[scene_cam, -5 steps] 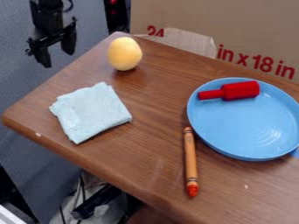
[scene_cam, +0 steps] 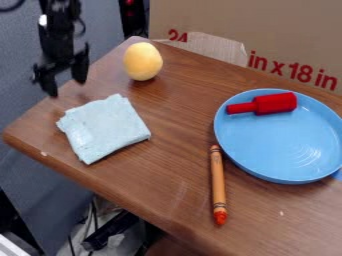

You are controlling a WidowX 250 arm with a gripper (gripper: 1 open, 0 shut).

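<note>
My black gripper (scene_cam: pixel 64 74) hangs at the upper left, blurred, over the table's left edge and above the pale folded cloth (scene_cam: pixel 103 127); its two fingers are apart with nothing seen between them. A yellow round object (scene_cam: pixel 142 61) stands near the back of the table. A blue plate (scene_cam: pixel 278 150) on the right holds a red cylindrical object (scene_cam: pixel 273 103). An orange crayon-like stick (scene_cam: pixel 218 184) lies left of the plate.
A cardboard box (scene_cam: pixel 249 33) stands behind the wooden table (scene_cam: pixel 147 190). The middle of the table, between cloth and plate, is clear. The floor drops away beyond the left edge.
My gripper has moved down and to the right, toward the table and cloth. The objects on the table have not moved.
</note>
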